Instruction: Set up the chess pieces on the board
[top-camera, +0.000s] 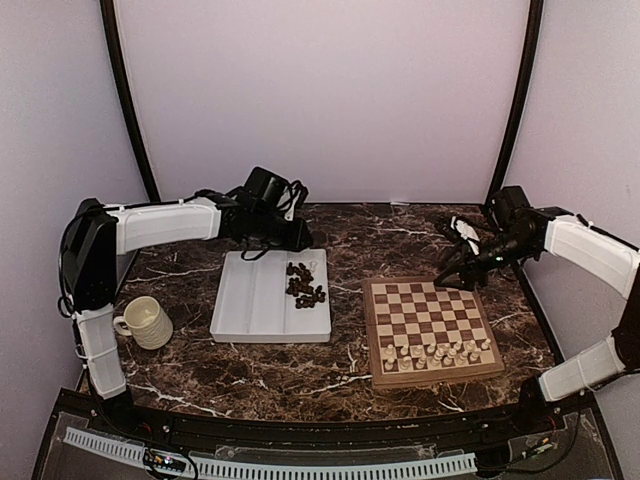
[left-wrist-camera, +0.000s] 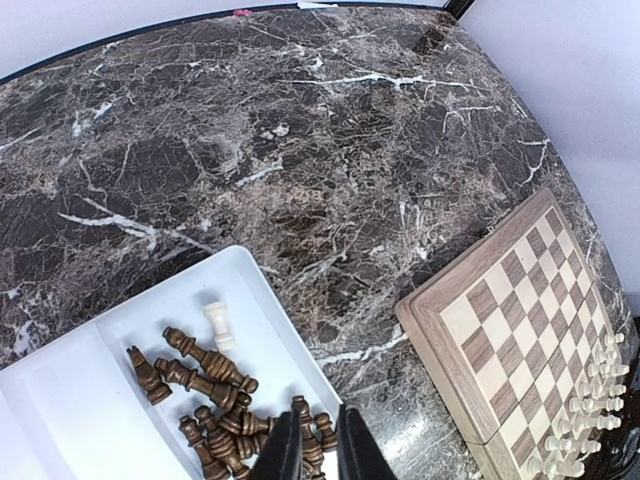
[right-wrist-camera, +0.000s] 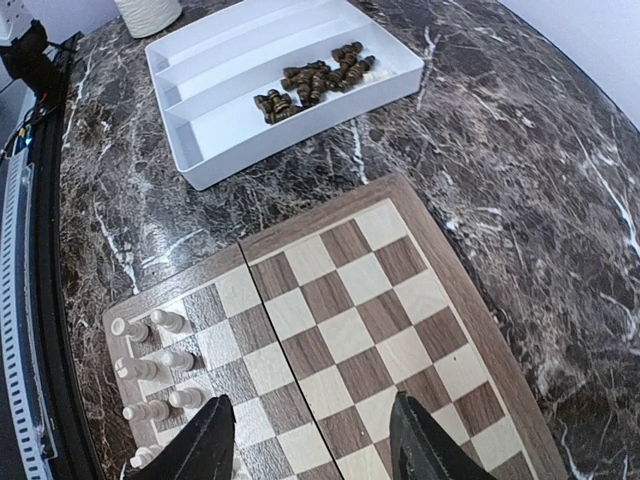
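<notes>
The chessboard (top-camera: 425, 315) has white pieces standing along its near rows; its far part is bare. Brown pieces (left-wrist-camera: 205, 385) lie heaped in the right compartment of the white tray (top-camera: 250, 300), with one white piece (left-wrist-camera: 218, 325). My left gripper (top-camera: 298, 238) is raised over the tray's back; in the left wrist view its fingertips are close together at the bottom, and whatever may be between them is hidden. My right gripper (top-camera: 455, 275) hangs over the board's back right, fingers apart, nothing between them.
A white mug (top-camera: 148, 323) stands at the left of the table. The marble table (top-camera: 350, 240) is clear behind and between tray and board. Walls enclose the sides and back.
</notes>
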